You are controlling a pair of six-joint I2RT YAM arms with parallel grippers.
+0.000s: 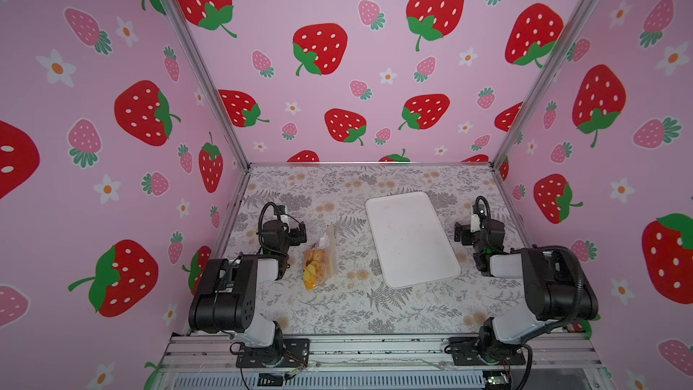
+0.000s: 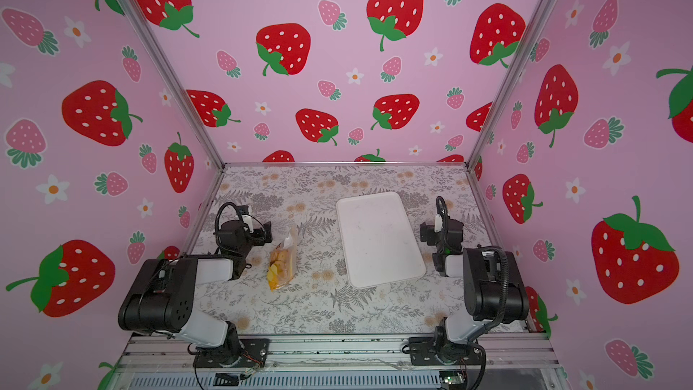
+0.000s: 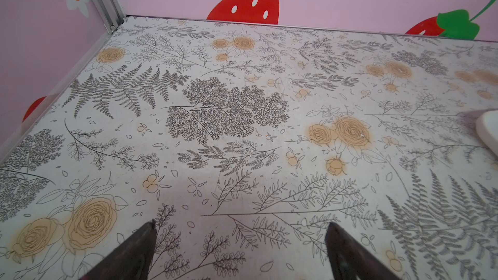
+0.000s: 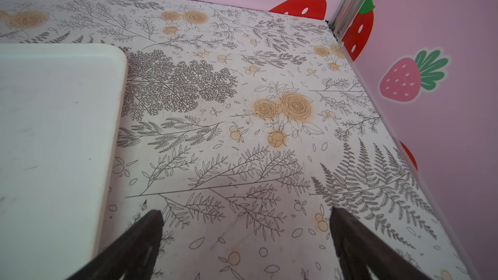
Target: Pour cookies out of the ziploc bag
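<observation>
A clear ziploc bag [image 1: 317,263] of yellow and tan cookies lies flat on the table, just right of my left gripper [image 1: 294,232] in the top views. A white rectangular tray [image 1: 411,238] rests right of the bag, its corner also showing in the right wrist view. My left gripper is open, hovering over bare table with nothing between its fingers. My right gripper stands open beside the tray's right side, also empty.
The patterned table [image 1: 346,180] is bounded by pink strawberry-print walls and metal rails. Its back strip and the gap between bag and tray are clear.
</observation>
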